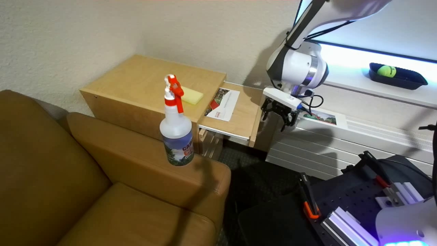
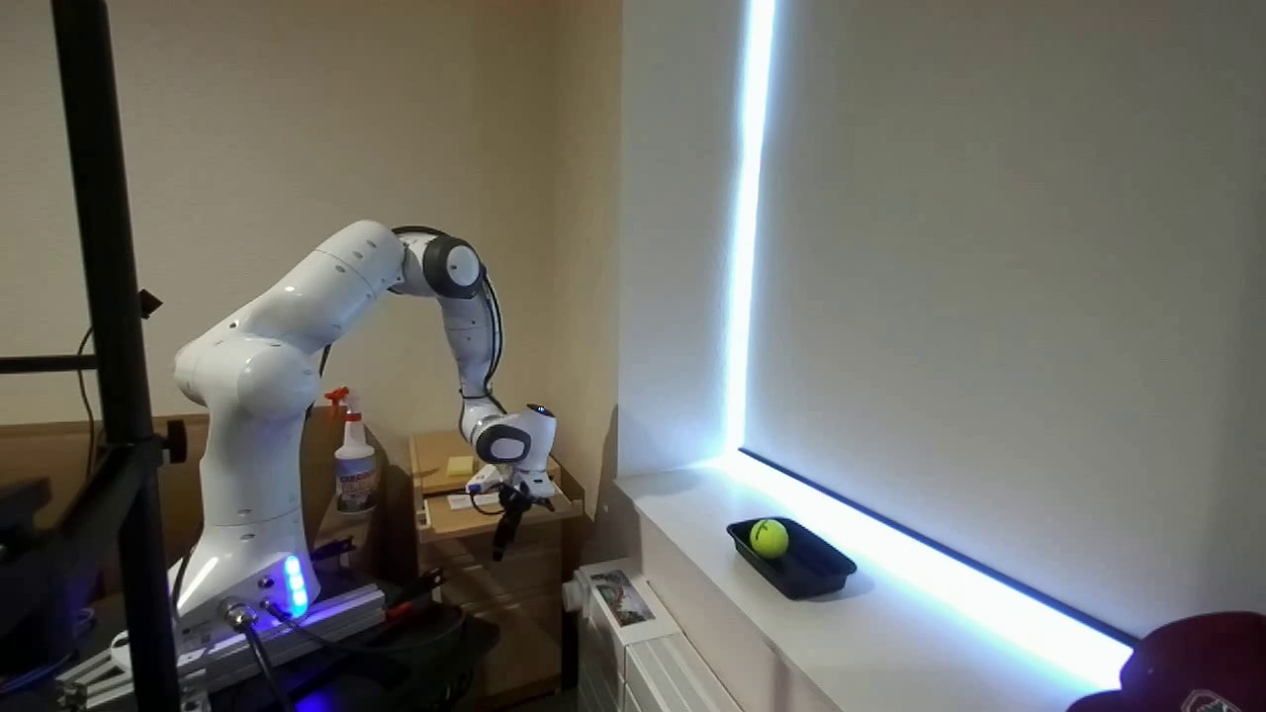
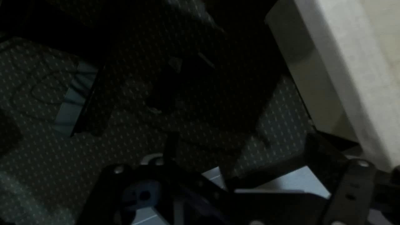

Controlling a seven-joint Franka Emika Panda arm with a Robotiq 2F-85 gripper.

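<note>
The cabinet's top drawer is partly pulled out, with a printed sheet lying inside. My gripper is just outside the drawer's front panel, its fingers pointing down and spread apart with nothing visible between them. Whether it touches the panel cannot be told for certain. In the wrist view, the pale drawer front slants down the right side, close to the right-hand finger; the other finger stands well apart from it over the dark carpet.
On the wooden cabinet lies a yellow sponge. A spray bottle stands on the sofa arm. The windowsill holds a black tray with a tennis ball. A white radiator is behind the gripper.
</note>
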